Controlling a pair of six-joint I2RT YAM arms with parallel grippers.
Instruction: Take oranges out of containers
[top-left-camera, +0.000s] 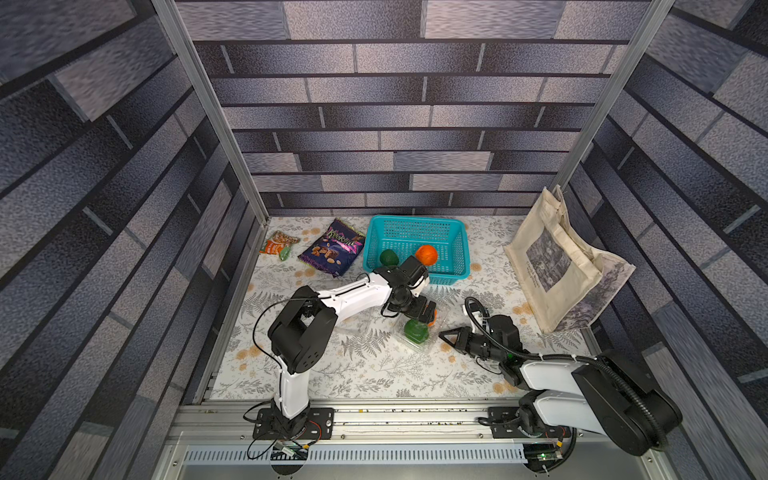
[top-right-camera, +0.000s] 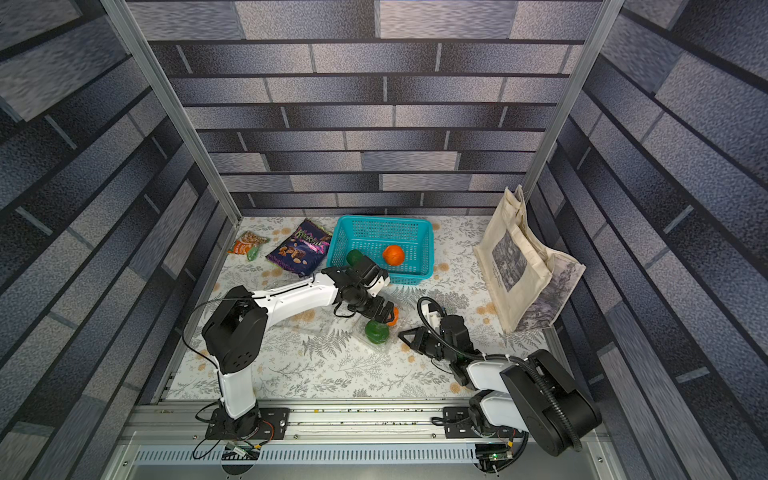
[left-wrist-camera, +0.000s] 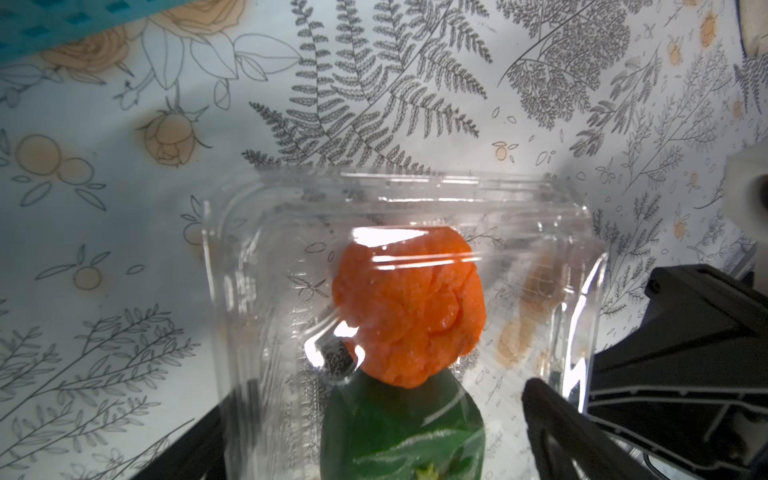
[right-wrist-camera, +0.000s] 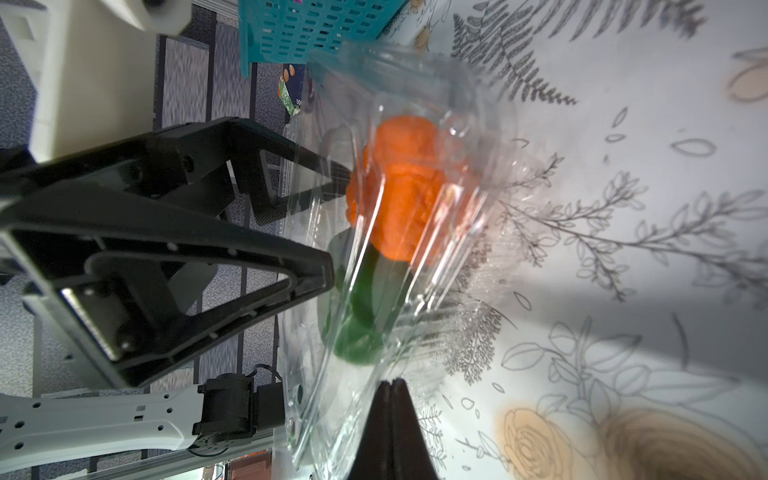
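A clear plastic container (left-wrist-camera: 264, 208) on the table holds an orange (left-wrist-camera: 408, 308) and a green pepper (left-wrist-camera: 400, 424). My left gripper is open over the container, its fingers at either side of the pepper. My right gripper is shut with nothing between its fingers, just right of the container. A second orange (top-left-camera: 426, 255) lies in the teal basket (top-left-camera: 460, 248) behind, with a green item (top-left-camera: 389, 257).
A cream tote bag (top-left-camera: 552, 264) stands at the right. A dark snack bag (top-left-camera: 332, 246) and a small packet (top-left-camera: 278, 244) lie at the back left. The front left of the table is clear.
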